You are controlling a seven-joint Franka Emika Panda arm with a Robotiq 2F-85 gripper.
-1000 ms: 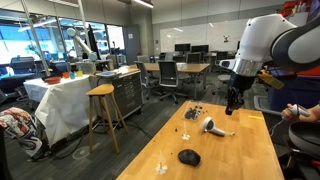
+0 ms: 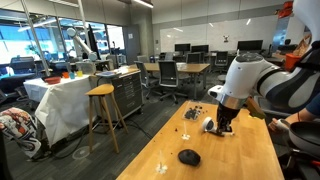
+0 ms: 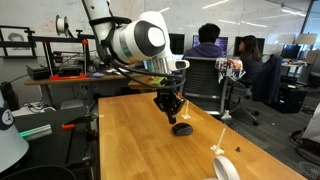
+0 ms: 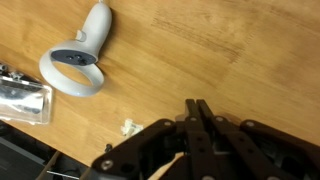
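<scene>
My gripper reaches up from the bottom of the wrist view over bare wood, its dark fingers close together. It looks shut, and nothing can be made out between the fingertips. In exterior view 1, the gripper point(image 2: 224, 130) is well above the table, partly in front of a white controller point(image 2: 209, 124). That controller point(image 4: 86, 40), with its ring, lies up and left of the fingers in the wrist view, apart from them. A black rounded object point(image 2: 189, 157) rests nearer that exterior camera. Exterior view 2 has the gripper point(image 3: 172, 116) just left of the black object point(image 3: 182, 129).
A small white piece point(image 4: 131, 127) and a clear case point(image 4: 25, 101) lie at the wrist view's left side. Thin white stands point(image 3: 223, 132) line one table edge. A wooden stool point(image 2: 102, 100) stands off the table. Much of the tabletop point(image 2: 235, 162) is bare.
The arm has come down and slightly left in exterior view 1, bringing the gripper closer to the black object. The controller and the black object have stayed in place.
</scene>
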